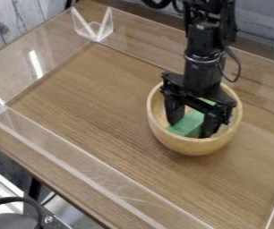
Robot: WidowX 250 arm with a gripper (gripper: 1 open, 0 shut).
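A round, light wooden bowl (pixel 175 139) stands on the wooden table right of centre, with a green object (pixel 186 124) inside it. My black gripper (pixel 194 111) reaches down from the top into the bowl, over and around the green object, its fingers spread open. The dark fingers hide part of the green object, and I cannot tell whether they touch it.
The wooden table (pixel 91 98) is mostly clear to the left and front. A clear, V-shaped plastic stand (pixel 94 27) is at the back left. Dark cables lie at the lower left beyond the table's edge.
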